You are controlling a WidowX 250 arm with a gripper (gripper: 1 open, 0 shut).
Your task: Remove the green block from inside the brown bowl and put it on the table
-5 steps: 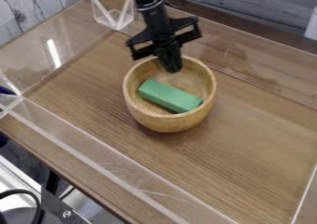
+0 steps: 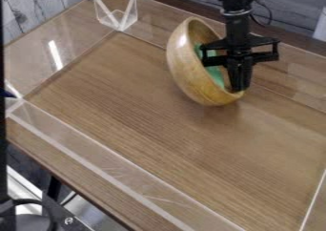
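Note:
The brown bowl [image 2: 190,67] stands tipped steeply on its side in the upper middle of the table, its opening turned to the right. Part of the green block [image 2: 214,71] shows inside it, partly hidden by the black gripper [image 2: 237,85]. The arm comes down from the top edge, and the gripper's fingers reach to the bowl's right side, over the opening and near the rim. Whether the fingers are apart or closed on the rim or block is hidden.
The wooden table [image 2: 140,149] is bare in front of the bowl and to its left. A clear bracket [image 2: 116,12] stands at the back left. Dark cables and parts [image 2: 38,214] fill the bottom left corner.
The gripper has moved right and lower. The bowl has shifted right and back, going from upright to tipped on its side, and the green block inside has become mostly hidden.

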